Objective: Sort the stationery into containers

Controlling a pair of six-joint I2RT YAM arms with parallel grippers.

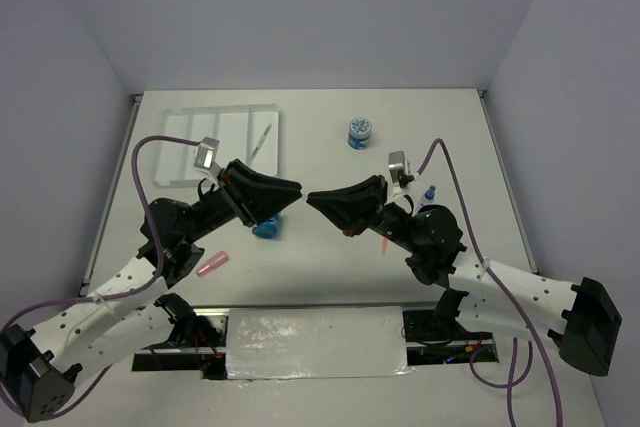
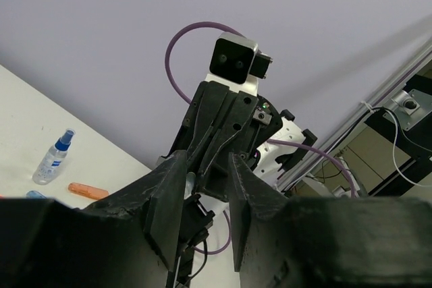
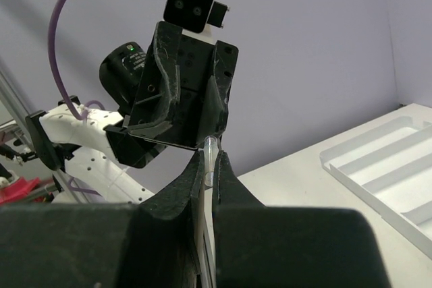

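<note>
My two grippers face each other above the table's middle. The right gripper is shut on a thin clear stick, which points toward the left gripper. My left gripper has its fingers apart around or beside the stick's tip; whether they touch it is unclear. A white compartment tray at the back left holds a pale pen. A pink item lies front left, a blue object under the left arm. A spray bottle and an orange item are on the right.
A blue-lidded jar stands at the back centre. Grey walls border the table. The back middle and right of the table are mostly clear.
</note>
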